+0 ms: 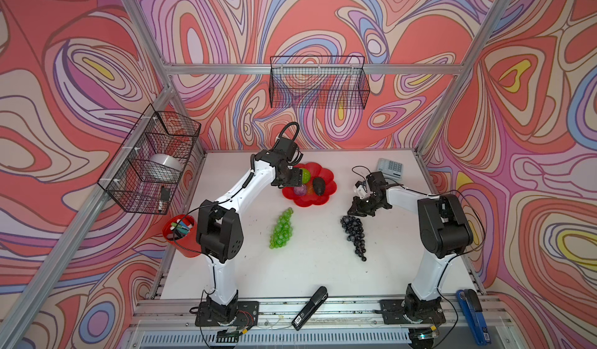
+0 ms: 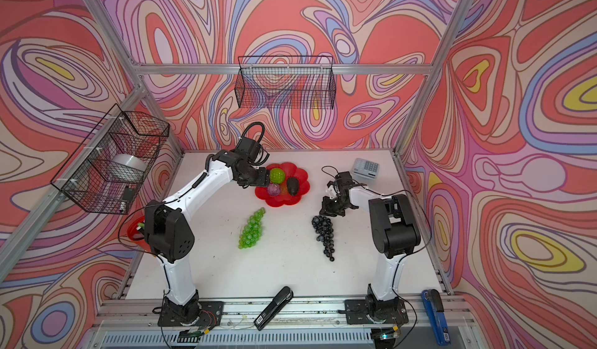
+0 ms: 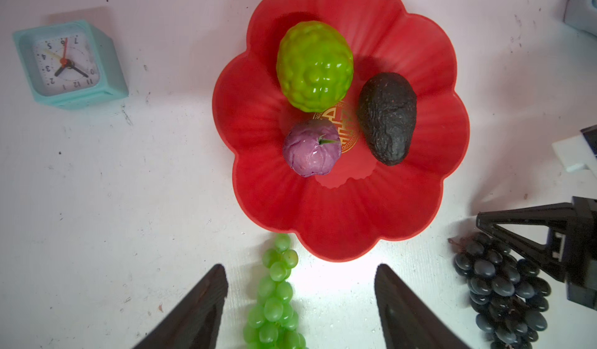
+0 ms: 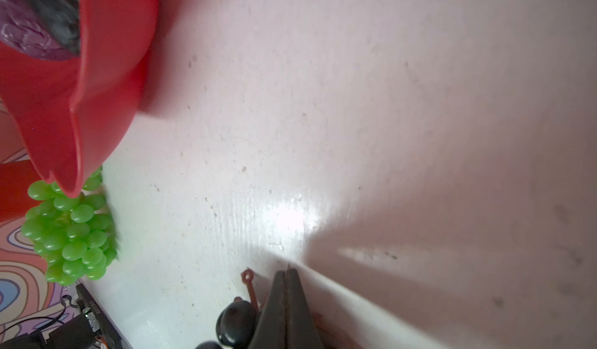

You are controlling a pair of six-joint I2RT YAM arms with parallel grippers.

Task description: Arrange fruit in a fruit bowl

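The red scalloped bowl holds a bumpy green fruit, a purple mangosteen-like fruit and a dark avocado. Above the table, left of the bowl's centre, my left gripper is open and empty. Green grapes lie on the table in front of the bowl. A black grape bunch lies to the bowl's right. At its stem end, my right gripper is shut with nothing between its fingertips. One black grape and a brown stem show just left of those fingers.
A small teal clock sits left of the bowl, and a grey calculator at the back right. A red pen cup stands at the far left. The front middle of the table is clear.
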